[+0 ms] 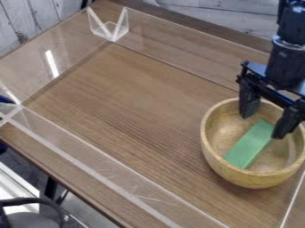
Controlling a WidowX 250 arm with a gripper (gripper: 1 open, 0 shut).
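Note:
A wooden bowl [222, 156] sits at the right of the table, with a green rectangular object [248, 146] lying inside it. My black gripper [265, 119] reaches down from the top right over the bowl's back part, its two fingers spread open above the green object's upper end, with nothing seen between them.
The wooden table [107, 107] is clear across its middle and left. Clear plastic pieces are at the top left corner area. Black cables and a dark round part [24, 216] are at the lower left edge.

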